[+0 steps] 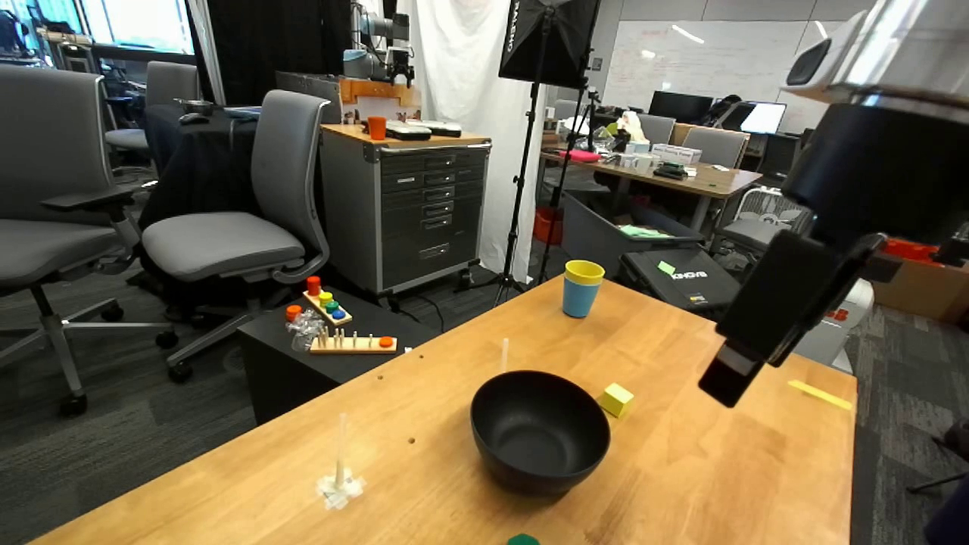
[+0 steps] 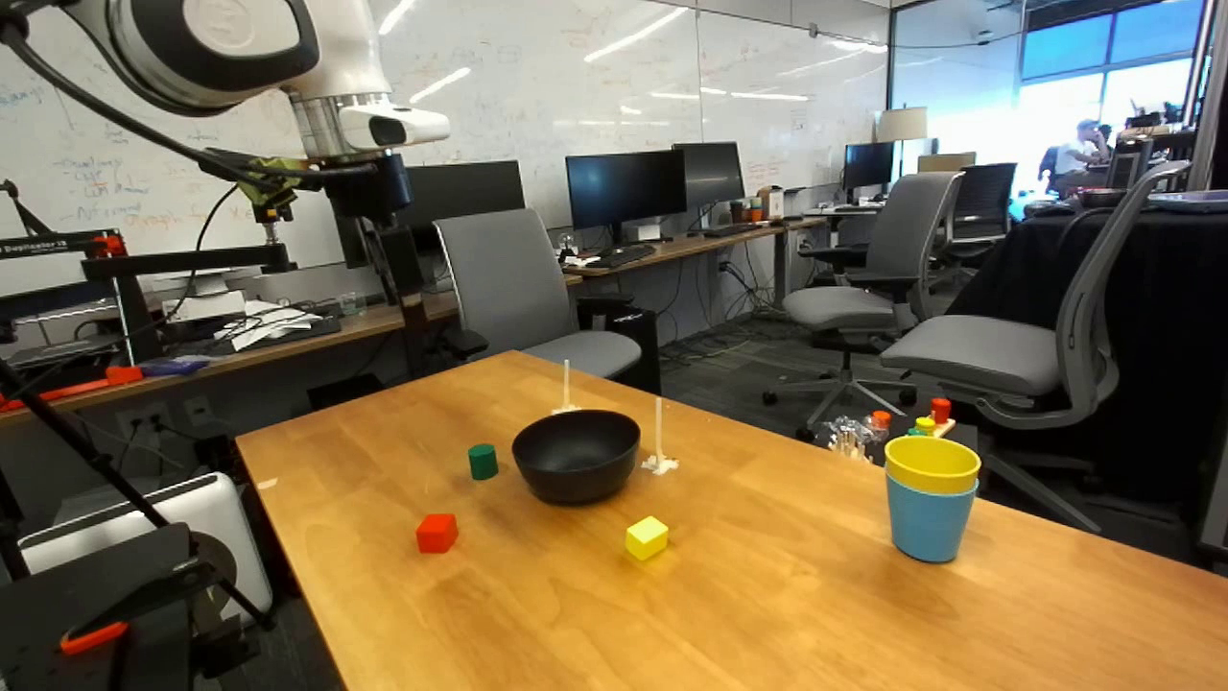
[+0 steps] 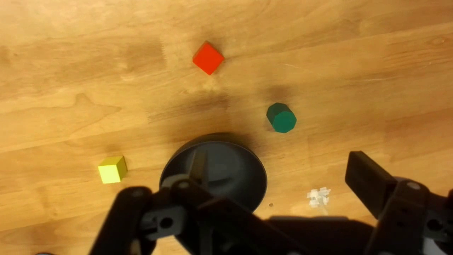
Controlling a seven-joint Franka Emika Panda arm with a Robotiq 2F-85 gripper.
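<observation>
A black bowl stands upright on the table, and it looks empty in exterior view 1. The yellow block, red block and green octagonal block lie apart from each other around it. From the wrist, the red block and green block show in the clear, with the yellow block left of the bowl. My gripper hangs above the table, open, its fingers wide apart with nothing held. One finger covers part of the bowl in this view.
A yellow cup is nested in a blue cup near the table's edge. Two thin upright sticks are taped beside the bowl. Much of the table is bare.
</observation>
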